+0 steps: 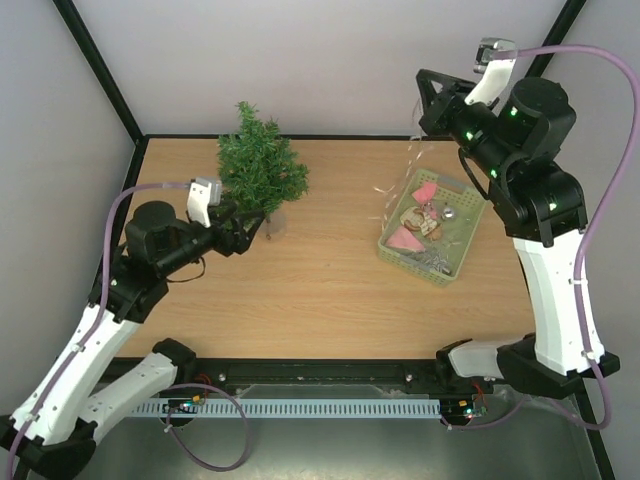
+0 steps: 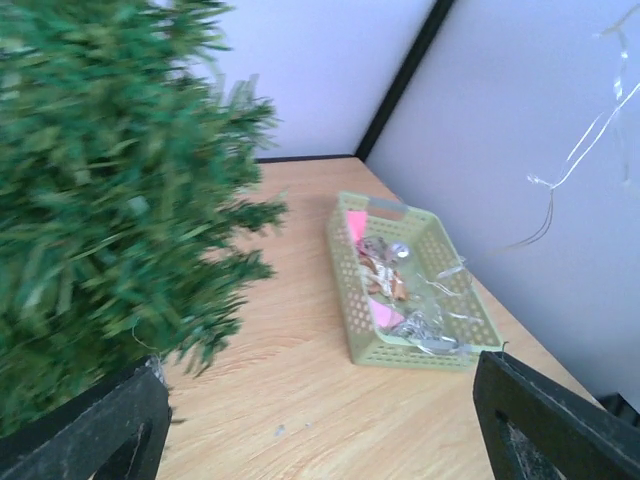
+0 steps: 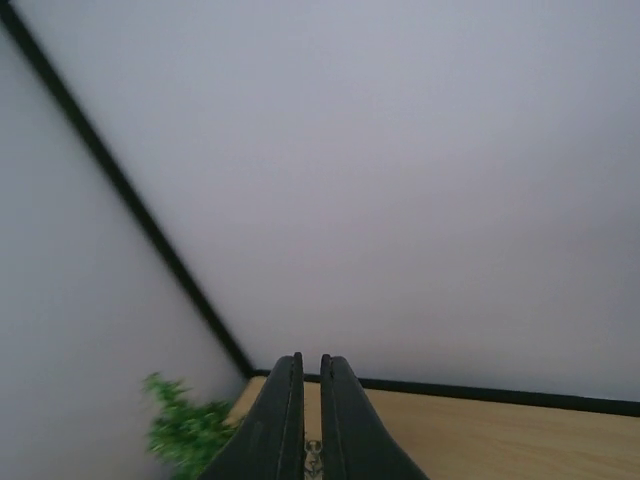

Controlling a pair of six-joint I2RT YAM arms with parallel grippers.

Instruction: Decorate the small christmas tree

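The small green tree (image 1: 255,165) stands at the back left of the table. My left gripper (image 1: 240,228) is open at the tree's lower front, with branches filling the left of its wrist view. My right gripper (image 1: 428,100) is raised high above the basket, shut on a clear, stringy strand (image 2: 548,190) that hangs down toward the basket. The green basket (image 1: 390,250) on the right holds pink pieces (image 1: 405,240), a small silver ball (image 1: 448,213), brown and pink ornaments and silvery items.
The wooden table (image 1: 310,310) is clear in the middle and front. Pale walls with dark edges enclose it at the back and sides.
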